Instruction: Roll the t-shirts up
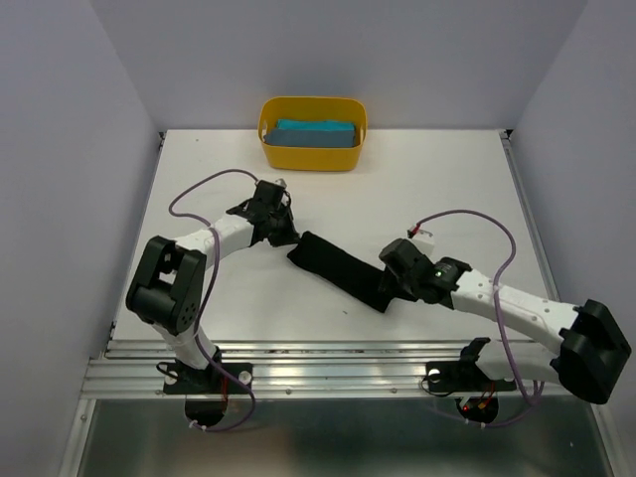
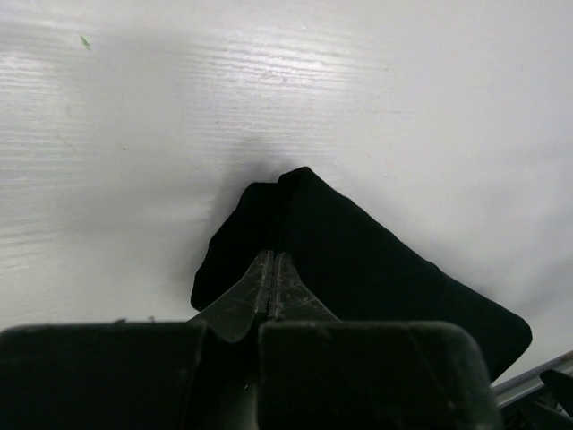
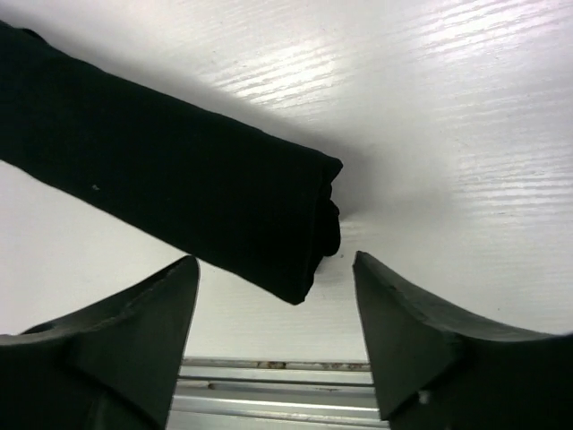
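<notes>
The black t-shirt [image 1: 341, 270] lies as a narrow rolled strip, slanting from mid-table down to the right. At its upper left end is my left gripper [image 1: 295, 239]. In the left wrist view the fingertips [image 2: 262, 279] are together over the dark cloth [image 2: 358, 260]; no fabric shows between them. By the strip's lower right end is my right gripper [image 1: 389, 294]. The right wrist view has its fingers [image 3: 170, 300] apart, with the folded end of the shirt [image 3: 242, 193] beyond the gap and nothing visibly clasped.
A yellow bin [image 1: 314, 159] holding a blue and a grey-blue folded item stands at the back of the white table [image 1: 447, 179]. Metal rails [image 1: 338, 350] run along the front edge. Most of the tabletop is bare.
</notes>
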